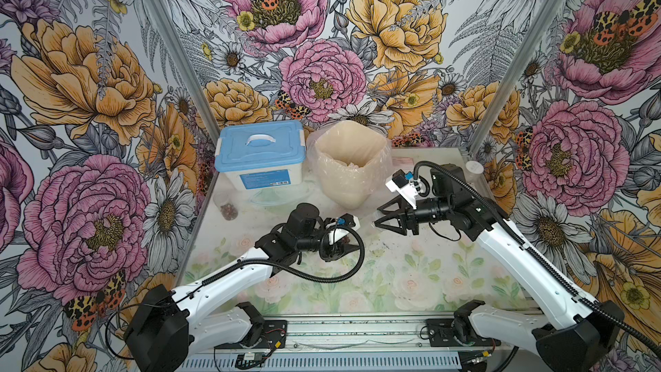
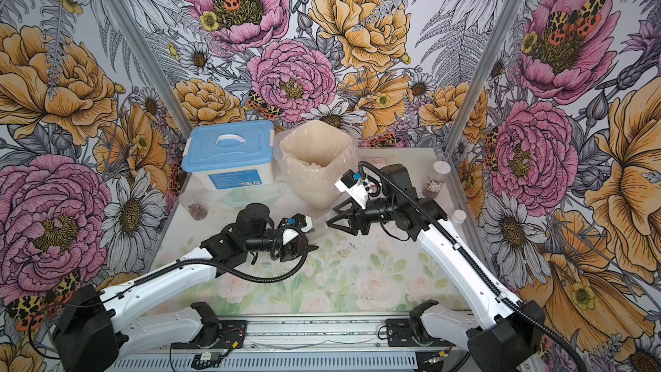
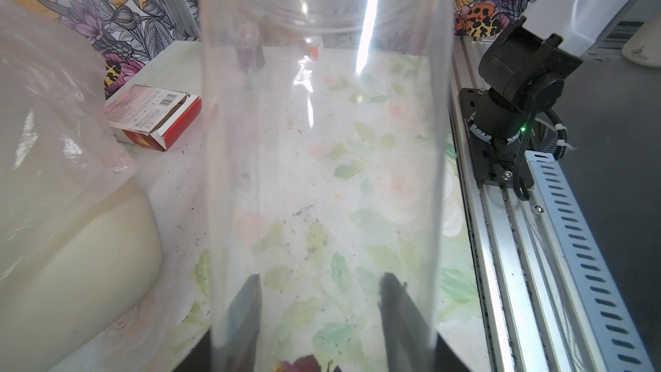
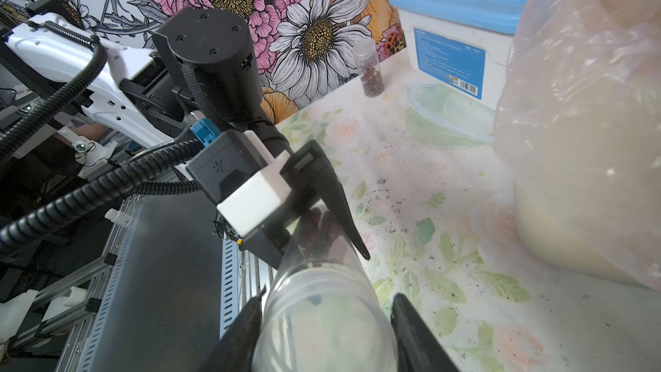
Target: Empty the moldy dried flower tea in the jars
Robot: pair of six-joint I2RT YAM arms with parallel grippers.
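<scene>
My left gripper is shut on a clear jar (image 3: 323, 186), whose transparent wall fills the middle of the left wrist view. Dark dried flowers (image 4: 318, 224) lie at the jar's end beside the left gripper. Its other, clear end points at the right wrist camera, between the spread fingers of my right gripper (image 1: 385, 223). That gripper is part open; whether its pads touch the jar cannot be made out. A bin (image 1: 347, 179) lined with a clear bag stands behind both grippers. Another jar with dried flowers (image 4: 370, 72) stands at the left.
A white box with a blue lid (image 1: 260, 144) stands back left, with a flat clear lid (image 4: 440, 113) before it. At the right edge stands a jar with a white cap (image 2: 435, 182). A small red-and-white box (image 3: 151, 113) lies beyond the bin. The front table is clear.
</scene>
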